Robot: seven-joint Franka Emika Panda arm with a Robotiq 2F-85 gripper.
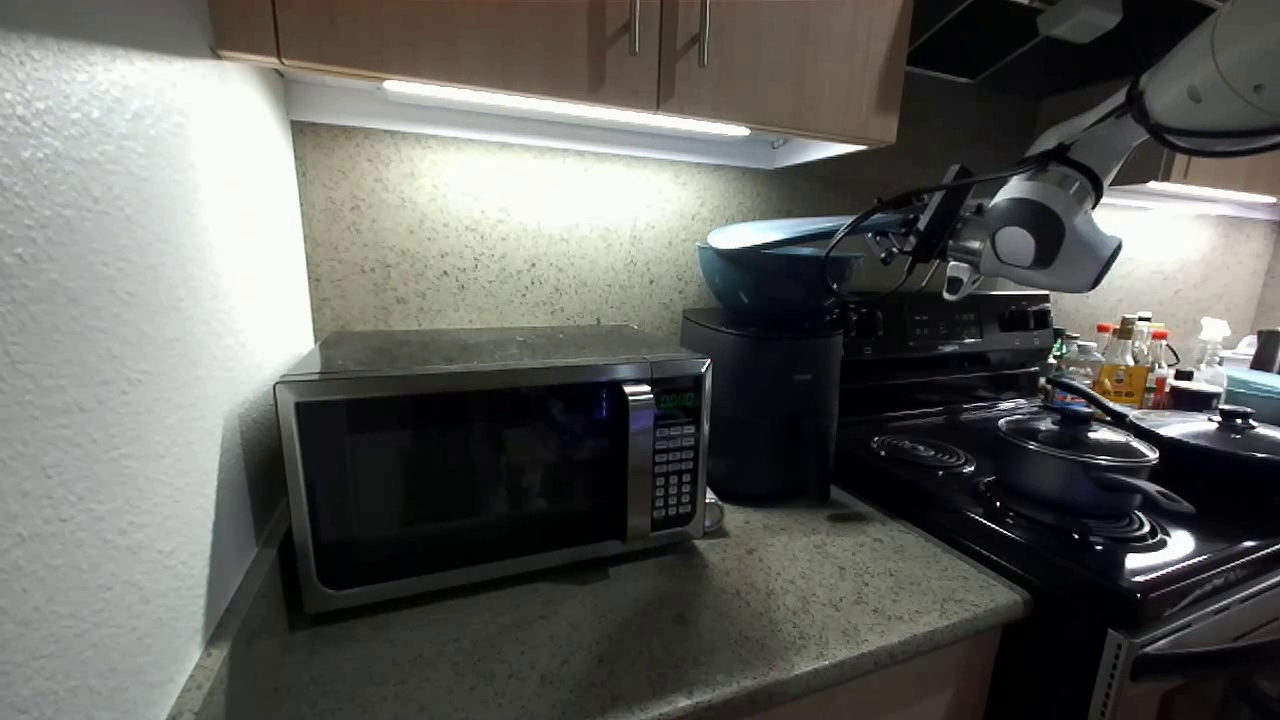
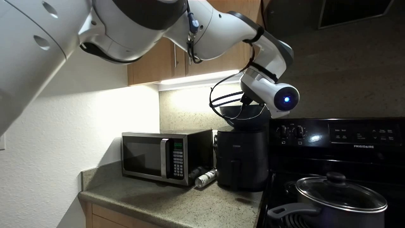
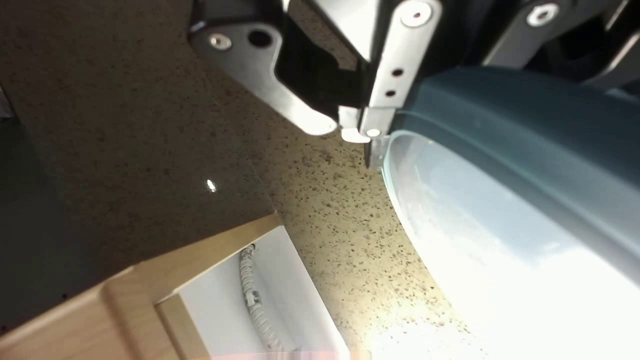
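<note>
A round blue plate-like piece [image 1: 780, 230] lies nearly level over a darker blue bowl [image 1: 762, 283], its left part at the bowl's rim. Whether it rests there fully cannot be told. My gripper [image 1: 902, 244] is shut on the plate's right edge. Close up in the wrist view, the pale, glossy plate [image 3: 474, 216] reaches out from the gripper, its rim at the fingertips. The bowl [image 2: 246, 117] sits atop a black air fryer [image 2: 243, 157]; its inside is hidden.
A microwave [image 1: 480, 468] stands left of the air fryer, with a can [image 2: 206, 178] lying between them. The stove [image 1: 924, 492] on the right carries a lidded pot [image 1: 1074, 462]. Wall cabinets [image 1: 540, 54] hang above. The front counter [image 1: 768, 600] is clear.
</note>
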